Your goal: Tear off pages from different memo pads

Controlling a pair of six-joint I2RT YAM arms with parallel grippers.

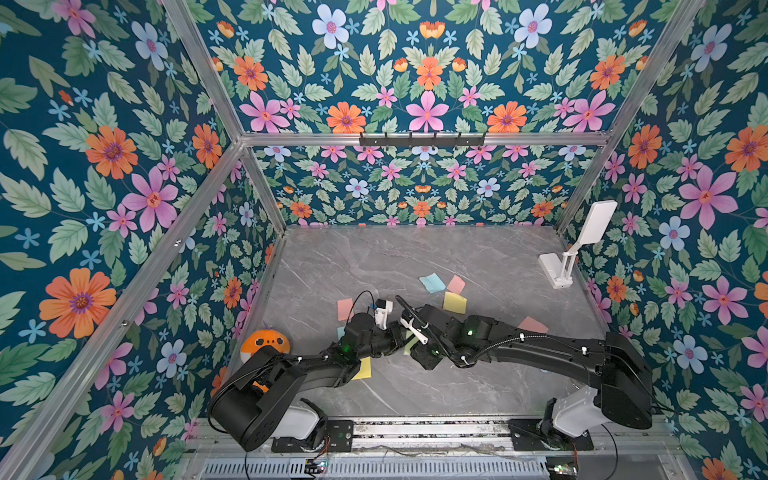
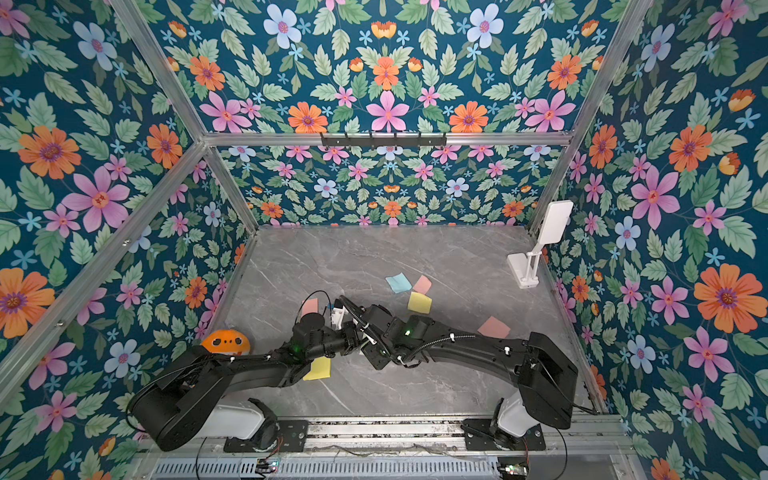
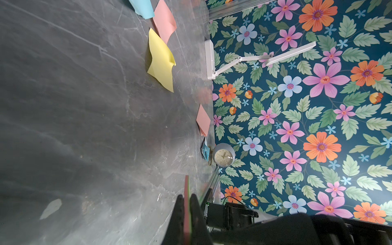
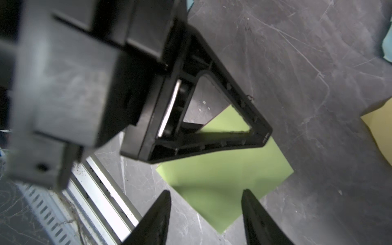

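In the left wrist view, my left gripper is shut, with a thin pink-and-green edge standing upright between its fingers. The right wrist view shows a light green memo pad (image 4: 222, 200) running beneath and past the left gripper's black finger (image 4: 220, 145). My right gripper stands open there, its fingertips apart on either side of the pad's lower corner. Whether they touch the paper I cannot tell. From above, the two grippers meet mid-table and cover most of the green pad.
Behind the grippers lie blue (image 1: 432, 282), pink (image 1: 456, 285) and yellow (image 1: 454, 302) papers. More are a pink one (image 1: 345, 309) at left, a yellow one (image 1: 364, 369) in front and a pink one (image 1: 533, 325) at right. A white lamp (image 1: 557, 270) and an orange object (image 1: 270, 341) flank a table strewn with papers.
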